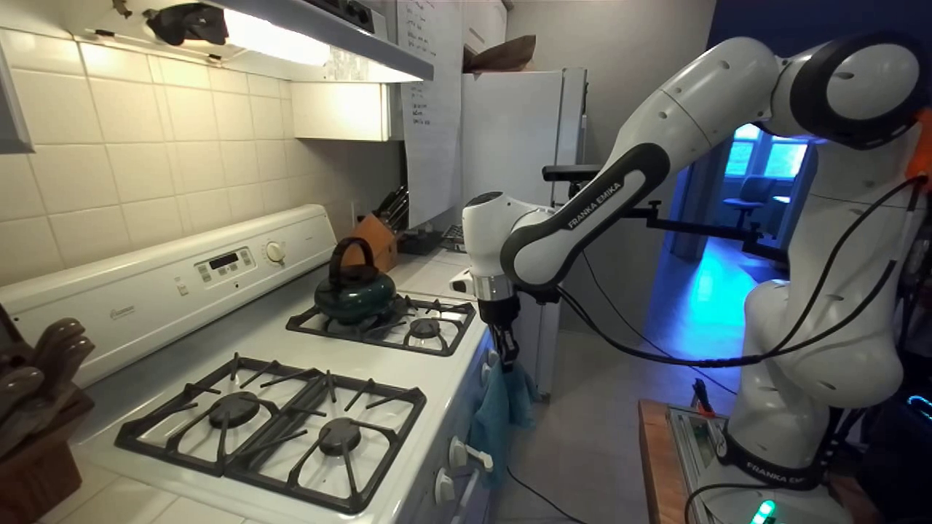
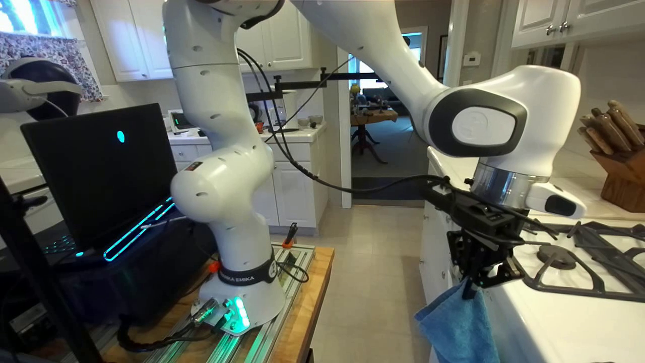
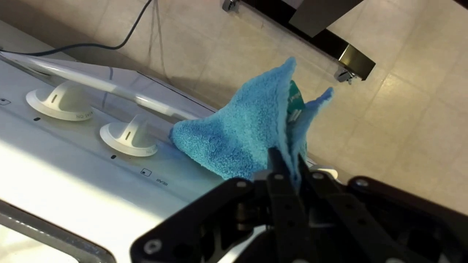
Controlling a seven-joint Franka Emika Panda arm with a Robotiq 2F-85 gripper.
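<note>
A blue towel hangs at the front of the white stove, with my gripper shut on its upper part; a fold of cloth shows between the fingers in the wrist view. In exterior view 2 the towel drops below the gripper, beside the stove's front edge. Exterior view 1 shows the gripper at the stove's far front corner, the towel spreading down in front of the knobs. Part of the oven handle runs to the towel; whether the cloth lies over it is hidden.
White knobs stick out of the stove front beside the towel. Black burner grates and a dark green kettle stand on the stovetop. The floor before the stove is open, apart from a thin cable.
</note>
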